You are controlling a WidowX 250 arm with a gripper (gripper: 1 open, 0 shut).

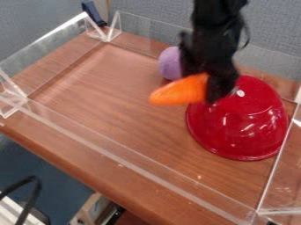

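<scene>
The black gripper (206, 75) is motion-blurred in the upper right of the camera view, holding an orange carrot-like object (177, 91) above the tray, by the back left edge of a red bowl (238, 123) lying upside down. A purple round object (171, 62) sits behind the gripper, partly hidden by it. The fingertips are too blurred to see clearly, but the orange object moves with them.
A wooden tray floor (94, 105) is bounded by clear plastic walls. Its left and middle are bare. Cables and hardware show off the table at bottom left.
</scene>
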